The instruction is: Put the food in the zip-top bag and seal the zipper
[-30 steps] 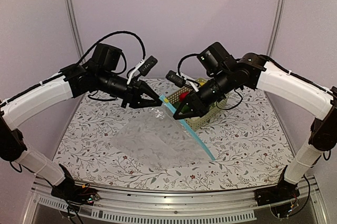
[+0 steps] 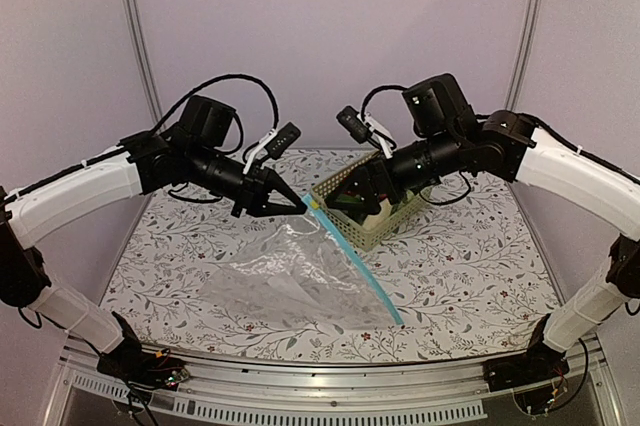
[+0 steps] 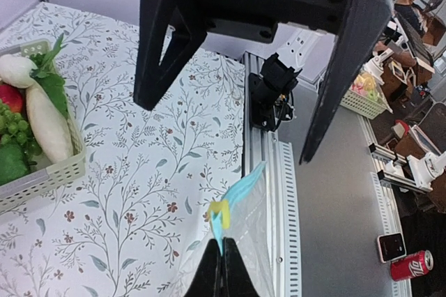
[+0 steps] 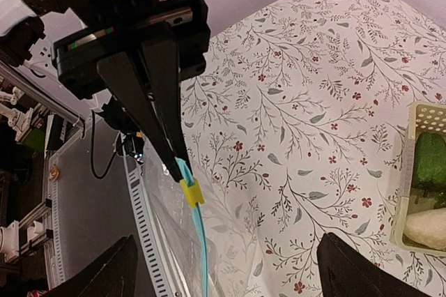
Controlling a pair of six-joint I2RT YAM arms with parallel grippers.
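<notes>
A clear zip top bag point(image 2: 295, 271) with a blue zipper strip point(image 2: 360, 271) hangs slanted over the table, looking flat and empty. On the strip sits a yellow slider point(image 4: 191, 192). My left gripper is shut on the strip's upper end, right beside the slider. Wide apart, the fingers of my right gripper are clear of the strip. Food lies in the basket: a white radish point(image 3: 49, 123), green grapes point(image 3: 17, 130), a red item point(image 3: 10, 97) and green vegetables.
The pale green basket point(image 2: 365, 239) stands at the back, partly hidden under my right arm. Patterned table point(image 2: 460, 296) is clear at front right. A metal rail point(image 2: 330, 401) runs along the front edge.
The right gripper has let go of the strip, opened wide and backed away up and to the right.
</notes>
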